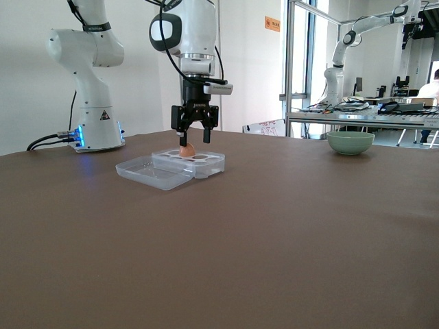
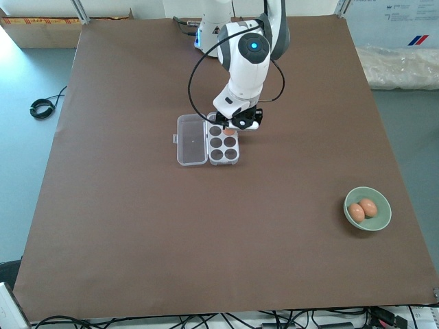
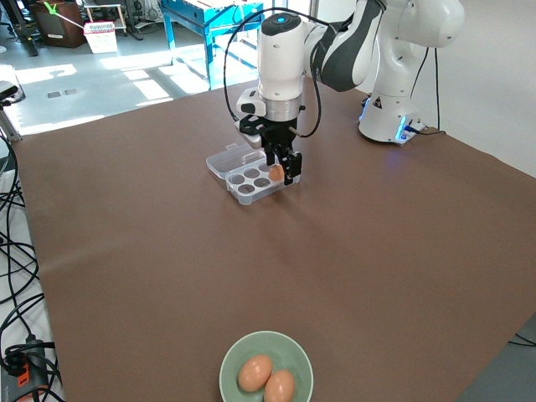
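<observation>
A clear egg box with a white eight-hole tray (image 2: 223, 155) and open lid (image 2: 191, 140) lies near the back middle of the table. One brown egg (image 1: 187, 151) sits in a hole of the tray. The black gripper (image 1: 195, 133) stands just above the box with its fingers apart on either side of the egg's top; contact with the egg is not visible. A pale green bowl (image 2: 368, 219) at the right of the left camera view holds two brown eggs (image 3: 255, 373).
The brown table (image 2: 171, 233) is otherwise clear. The arm's white base (image 1: 96, 127) stands at the back. Cables run along the table's outer edge.
</observation>
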